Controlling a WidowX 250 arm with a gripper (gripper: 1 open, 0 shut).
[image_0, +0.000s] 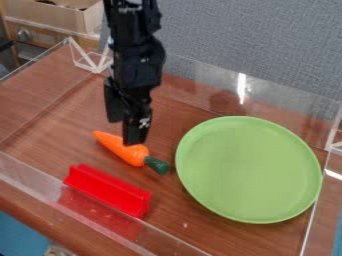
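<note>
My black gripper (124, 114) points down just over an orange toy carrot (120, 148) with a green top, which lies diagonally on the wooden surface. The gripper is open, its fingertips above the carrot's wide orange end. A red block (107, 190) lies in front of the carrot. A round green plate (247, 170) is to the right.
Clear low walls edge the wooden work area (47, 110). A cardboard box (54, 15) and a white bracket stand beyond at the back left. The left part of the surface is free.
</note>
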